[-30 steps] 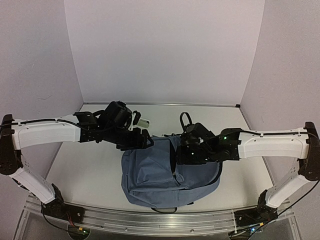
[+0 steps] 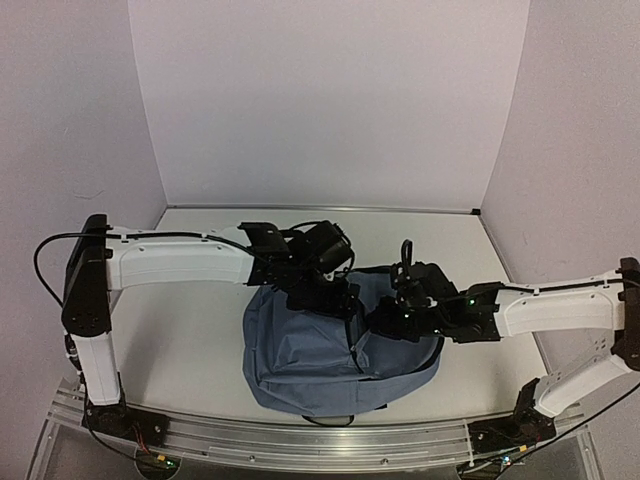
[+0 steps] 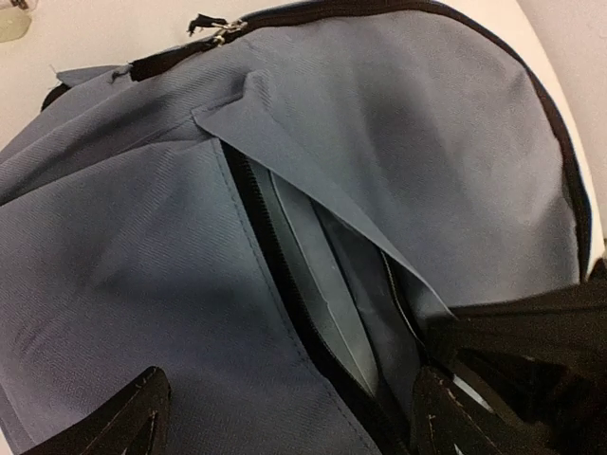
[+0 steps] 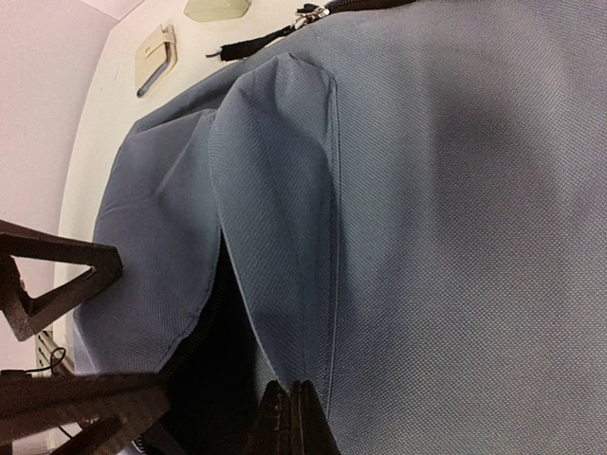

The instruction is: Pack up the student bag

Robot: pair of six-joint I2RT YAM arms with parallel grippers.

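The blue-grey student bag [image 2: 310,355] lies flat on the table with a long zipped pocket slit [image 3: 322,284] gaping open. In the right wrist view my right gripper is shut, the edge of the pocket's fabric flap [image 4: 270,190] running down between its fingertips. That flap [image 3: 313,180] is drawn taut toward the right gripper in the left wrist view. My left gripper stands open over the bag's left half, beside the slit, its fingers wide apart with nothing between them. The pocket's inside is mostly dark.
Behind the bag, a small beige case [image 4: 156,59] and a pale greenish item [image 4: 216,9] rest on the table. A zipper pull [image 3: 209,24] sits at the bag's top edge. The two grippers are close together. Bare table [image 2: 170,340] shows at the left.
The left gripper has moved right, from the bag's upper left to above its middle. The right gripper has shifted slightly right. The bag stays in place.
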